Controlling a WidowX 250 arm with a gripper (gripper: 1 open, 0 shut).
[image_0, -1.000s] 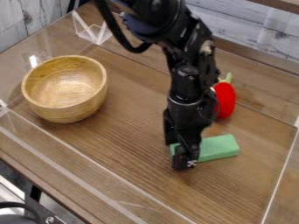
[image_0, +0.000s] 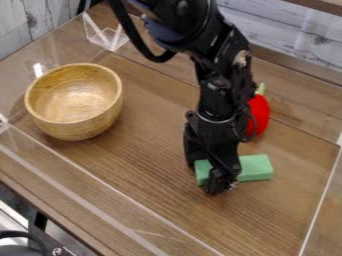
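Note:
The black gripper (image_0: 218, 170) is low over the table at the centre right, its fingers at the left part of a flat green block (image_0: 251, 167). The fingertips overlap the block, and whether they close on it cannot be told. A red object with a pale green top, like a pepper (image_0: 259, 117), lies behind the gripper, partly hidden by it.
A wooden bowl (image_0: 78, 100) stands at the left. A clear plastic item (image_0: 107, 32) is at the back left. The wooden table (image_0: 147, 200) is bare at the front and middle, with a white wall behind it.
The gripper has shifted slightly right since about a second ago.

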